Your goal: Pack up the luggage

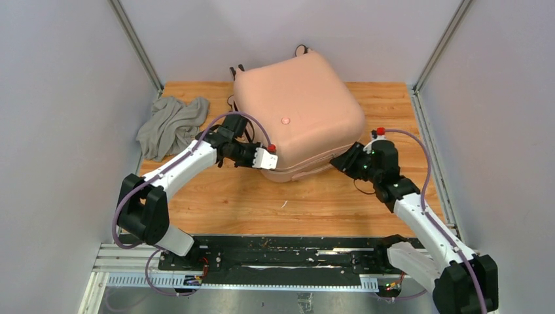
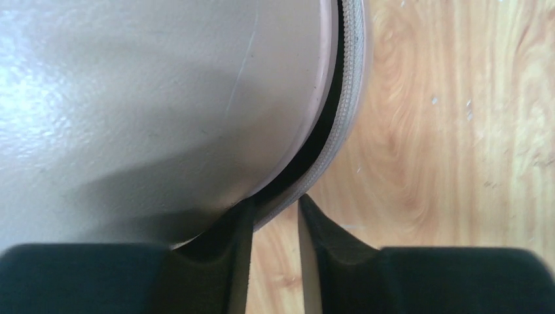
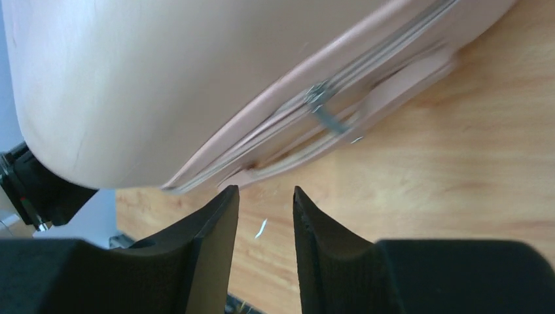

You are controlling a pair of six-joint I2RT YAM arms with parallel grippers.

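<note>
A pink suitcase (image 1: 294, 104) lies with its lid down on the wooden table. Its zipped rim runs along the front, with a zipper pull (image 3: 317, 98) and side handle in the right wrist view. My left gripper is at the front-left corner, fingers slightly apart at the dark gap along the zipper tape (image 2: 337, 124); contact is unclear. My right gripper is part open just off the front-right edge near the zipper pull, with nothing between its fingers.
A crumpled grey cloth (image 1: 167, 127) lies at the left edge of the table (image 1: 294, 209). The front of the table is clear. Walls close in at left, right and back.
</note>
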